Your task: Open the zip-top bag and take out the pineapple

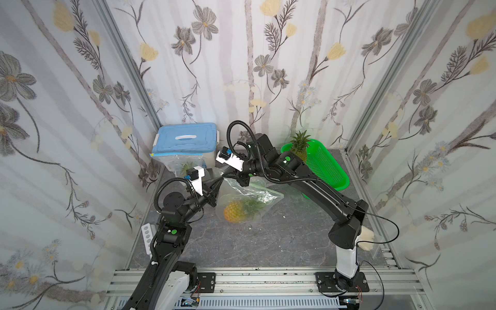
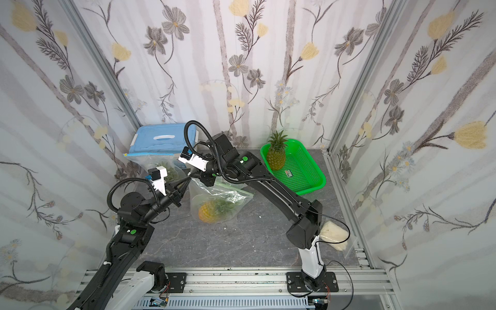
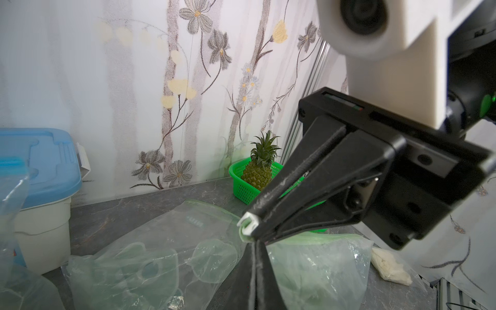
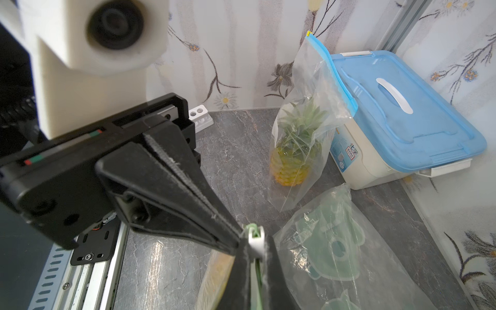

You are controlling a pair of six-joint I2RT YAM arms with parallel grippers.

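A clear zip-top bag (image 1: 266, 199) lies mid-table with a pineapple (image 1: 236, 211) inside, its yellow body toward the front and its leaves to the right. At the bag's raised far corner, a small white slider (image 4: 256, 241) sits by the fingertips of both grippers. My right gripper is shut, with the thin green zip edge running between its fingers. My left gripper is also shut, its tips right beside the slider, with nothing clearly showing between them. In the top views the arms partly hide this corner.
A second bagged pineapple (image 4: 294, 160) stands in front of the blue-lidded box (image 4: 418, 118). A green basket (image 2: 294, 175) with an unbagged pineapple (image 2: 277, 155) stands at the back right. Open tabletop (image 1: 279, 237) lies in front of the bag.
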